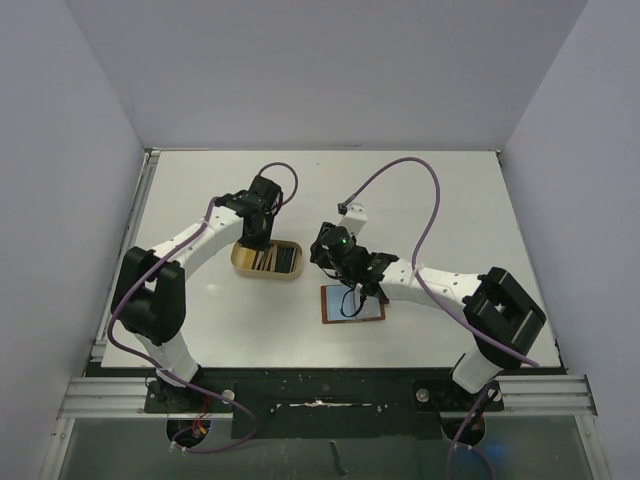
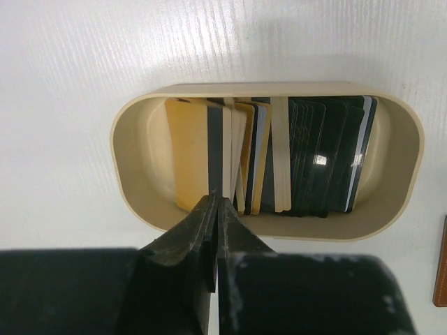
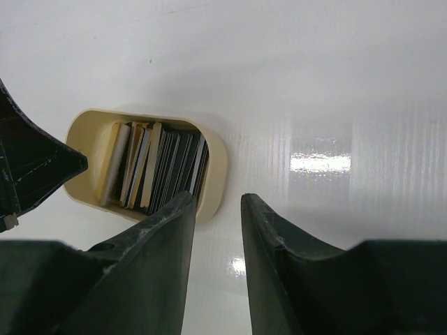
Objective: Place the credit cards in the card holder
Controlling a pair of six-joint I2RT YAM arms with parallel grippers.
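Observation:
Several cards stand packed in a beige oval box: yellow cards point(image 2: 187, 153) at the left, pale ones point(image 2: 281, 153) in the middle and dark ones point(image 2: 314, 157) at the right. My left gripper is shut, its tips over the box's near side by the pale and yellow cards. No card shows between them; whether they touch one cannot be told. My right gripper is open and empty, to the right of the box. Under the right arm lies a flat brown-edged, light blue piece point(image 1: 338, 303), apparently the card holder, partly covered by the arm and cable.
The beige box point(image 1: 240, 270) stands on the white table, left of centre. My left arm's dark gripper reaches over its left end in the right wrist view. The table point(image 1: 455, 210) is clear at the back right and front left.

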